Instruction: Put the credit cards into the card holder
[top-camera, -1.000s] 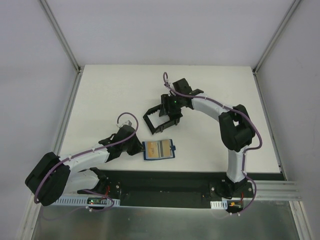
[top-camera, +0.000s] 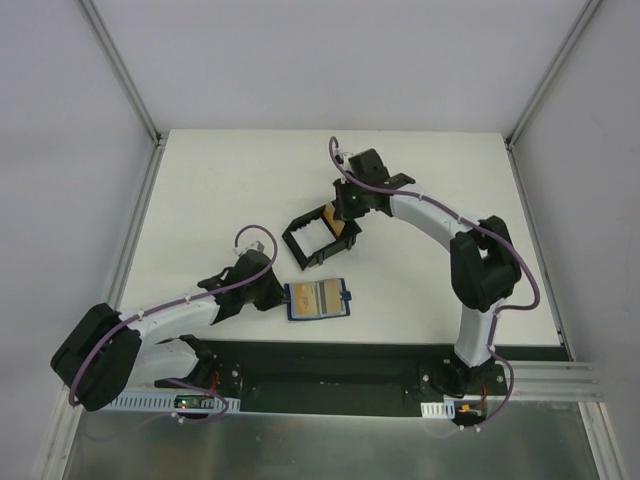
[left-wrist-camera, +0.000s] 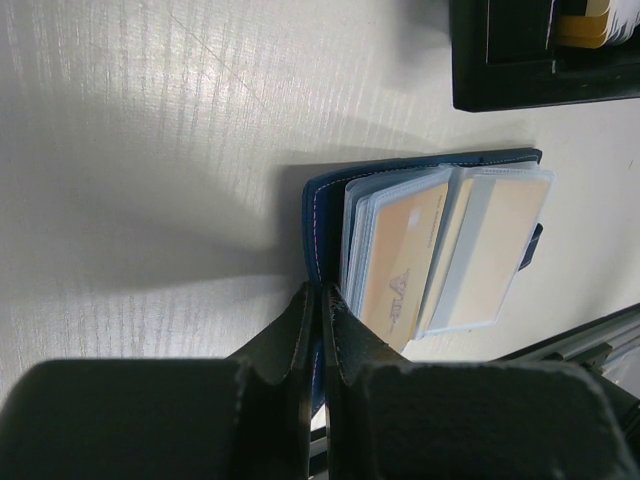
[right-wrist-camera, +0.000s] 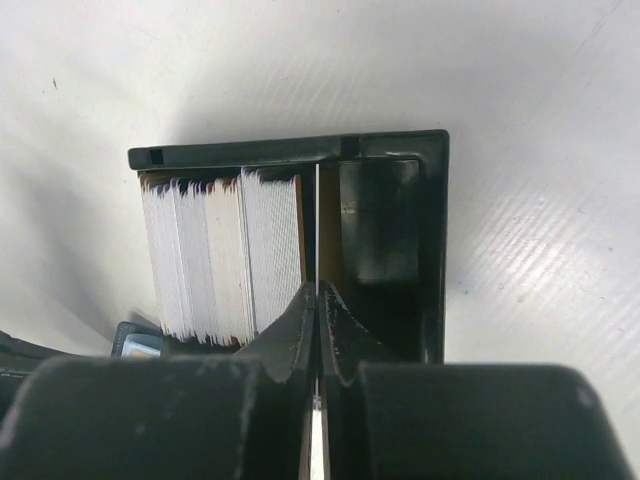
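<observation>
The dark blue card holder (top-camera: 318, 317) lies spread on the table, cards in its clear sleeves (left-wrist-camera: 405, 260). My left gripper is shut on the holder's left edge. Behind it stands a black box (right-wrist-camera: 433, 240) with a tight row of upright cards (right-wrist-camera: 225, 265). Over the box, my right gripper is shut on a single card (right-wrist-camera: 330, 225), seen nearly edge-on with a thin white edge and a brown face. In the top view, the card's tan face (top-camera: 334, 220) shows beside the gripper. Its lower end is hidden by the fingers.
The box's compartment (right-wrist-camera: 385, 215) to the right of the held card is empty. In the top view, the white table (top-camera: 240, 180) is clear to the left and behind. The box's front corner stands close behind the holder.
My right gripper has lifted a little. The left gripper has stayed on the holder.
</observation>
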